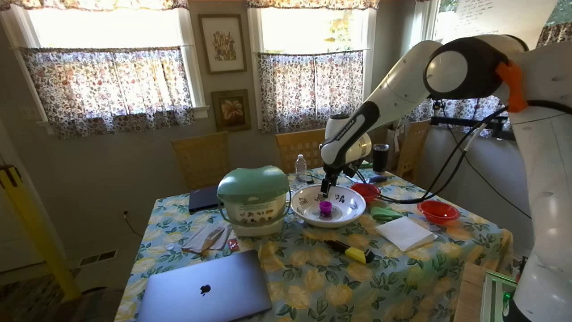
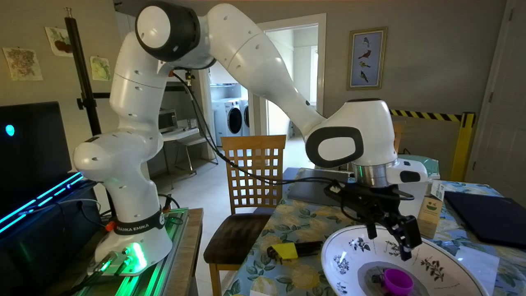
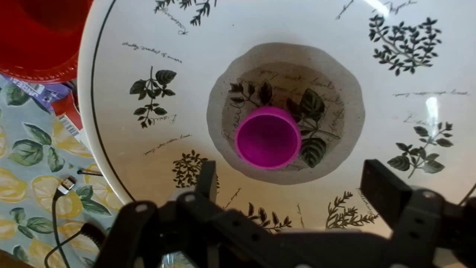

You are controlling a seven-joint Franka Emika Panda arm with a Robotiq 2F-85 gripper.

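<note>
A small purple cup [image 3: 267, 138] rests on the flat bottom of a wide white bowl [image 3: 147, 102] with printed herbs. In exterior view 1 the cup [image 1: 325, 206] is near the middle of the bowl [image 1: 351, 209]. My gripper stands open, its two black fingers wide apart and nothing between them. It hangs over the bowl, with the cup ahead of the fingertips in the wrist view. In exterior view 2 the gripper [image 2: 389, 241] is above the cup [image 2: 398, 281], a gap showing between them. Something dark beside the cup is too small to tell.
Two red bowls, one against the white bowl [image 1: 366, 192] and another farther right [image 1: 438, 212], stand on the table. A green-lidded bin [image 1: 253, 201] is close on the bowl's left. A yellow-and-black tool [image 1: 354, 253], a paper sheet [image 1: 405, 233] and a laptop [image 1: 206, 290] lie nearer.
</note>
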